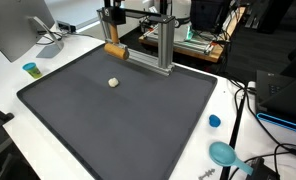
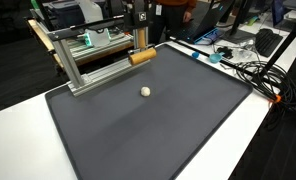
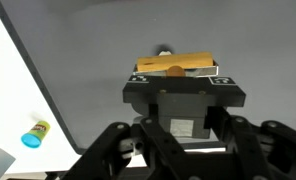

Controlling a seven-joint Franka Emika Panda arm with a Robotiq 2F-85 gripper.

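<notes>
A wooden mallet-like tool hangs upright, with its head [image 1: 116, 50] at the bottom. My gripper [image 1: 113, 19] is shut on the handle above. In exterior view 2 the light wooden head [image 2: 143, 57] is over the far part of the grey mat, below the gripper [image 2: 140, 30]. The wrist view shows part of the head [image 3: 193, 60] beyond the black fingers [image 3: 138, 92], with the brown handle between them. A small cream round piece [image 1: 113, 82] sits on the mat [image 2: 168, 125], nearer the exterior cameras than the tool and apart from it.
A metal rail [image 2: 103, 74] stands along the mat's far edge, close to the tool. A yellow-and-teal cup [image 1: 31, 70] is beyond one side. A blue piece [image 1: 214, 121] and a turquoise scoop [image 1: 226, 155] lie off the mat. Most of the mat is bare.
</notes>
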